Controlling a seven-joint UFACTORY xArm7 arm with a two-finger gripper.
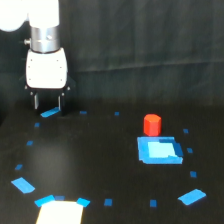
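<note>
A red block (152,125) stands right of centre on the dark table, at the far edge of a shallow blue tray (176,159). I cannot tell whether it touches the tray's rim. Pale blue material (160,150) shows inside the tray. At the upper left hangs the white arm, and its gripper (48,105) points down with its dark fingers apart and nothing visible between them. The gripper is well to the left of the red block and tray.
A pale block (60,212) is cut off by the bottom edge. Blue tape strips (23,185) and several small blue squares mark the table. A dark curtain (140,60) closes off the back. The table's middle is clear.
</note>
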